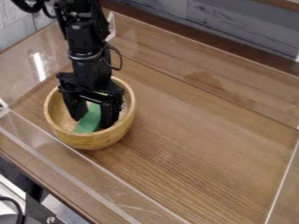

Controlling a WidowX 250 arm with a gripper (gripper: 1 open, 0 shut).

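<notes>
My black gripper (91, 103) reaches down from the top left into a round wooden bowl (114, 135). A green object (87, 123) lies in the bowl, partly hidden beneath the gripper. The fingers are low around the upper part of the green object; whether they touch or hold it I cannot tell.
The wooden table (205, 140) is clear across the middle and right. A grey wall (222, 26) runs along the back. Dark cables (17, 210) lie off the table's edge at the lower left.
</notes>
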